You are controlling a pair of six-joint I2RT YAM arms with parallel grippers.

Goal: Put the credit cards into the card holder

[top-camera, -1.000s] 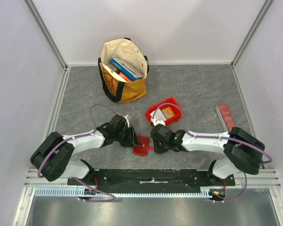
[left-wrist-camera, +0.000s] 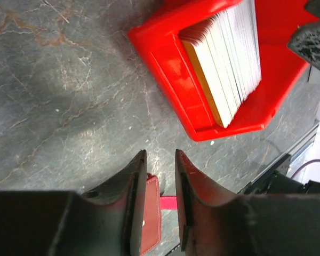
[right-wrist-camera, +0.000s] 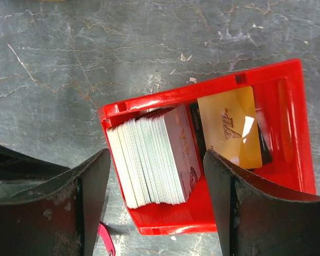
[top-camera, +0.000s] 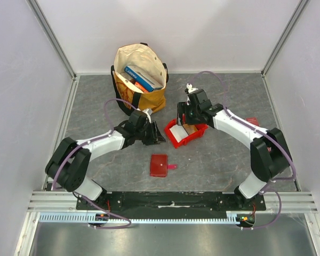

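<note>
Upright in the red tray is a tight row of cards with pale edges. My right gripper is above that row, its fingers spread apart on either side, nothing visibly held. On the table in front of the tray lies the flat reddish-brown card holder with a pink tab. My left gripper hangs left of the tray, part open and empty. Beyond its fingertips, the left wrist view shows part of the holder.
A yellow card lies over dark ones in the tray's other part. At the back stands a yellow bag with boxes inside. A red striped box rests at the right, partly behind the right arm. Grey table at front left is bare.
My right gripper has gone from beside the card holder back to above the red tray. My left gripper has drawn away from the holder, toward the tray's left side. The holder now lies uncovered.
</note>
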